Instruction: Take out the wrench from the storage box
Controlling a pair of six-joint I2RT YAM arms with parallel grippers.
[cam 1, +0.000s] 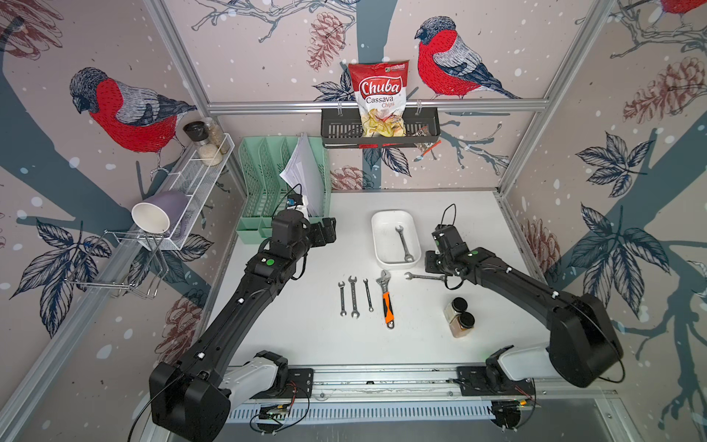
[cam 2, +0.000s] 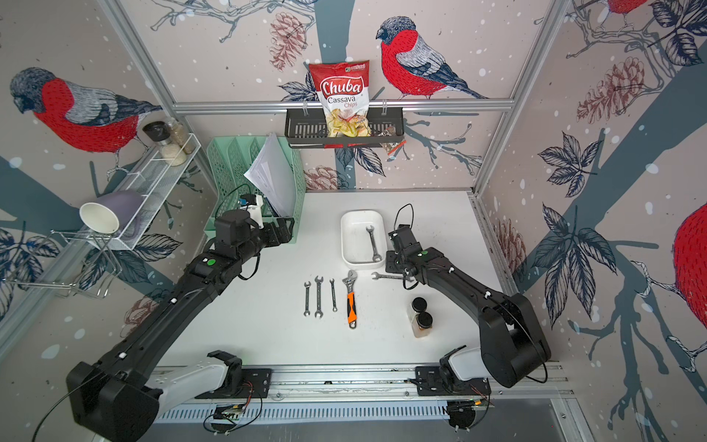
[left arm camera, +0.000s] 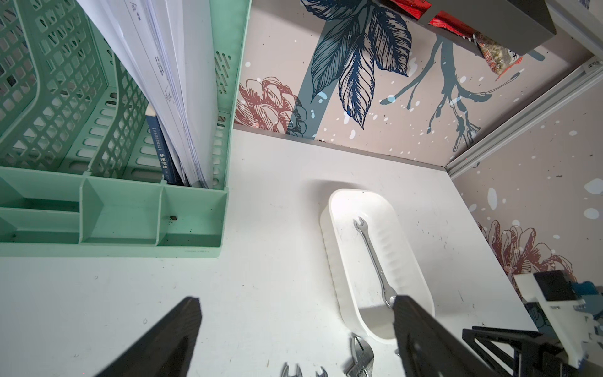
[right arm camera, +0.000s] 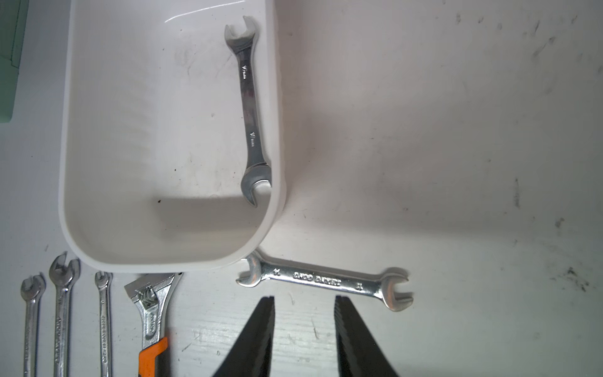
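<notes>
The white storage box (right arm camera: 113,125) holds an open-ended wrench (right arm camera: 249,100) lying along its right side. Another wrench (right arm camera: 320,281) lies crosswise on the table just outside the box's near edge. My right gripper is above that outside wrench, near the box's near-right corner, its fingers apart with nothing seen between them. My left gripper stands open at the left of the table, before the green organizer, with nothing between its fingers.
Several wrenches (cam 1: 353,294) and an orange-handled adjustable wrench (cam 1: 387,305) lie in front of the box. Two spice jars (cam 1: 460,324) stand front right. The green organizer (left arm camera: 188,216) with papers is back left; a hanging shelf (cam 1: 338,129) holds chips above.
</notes>
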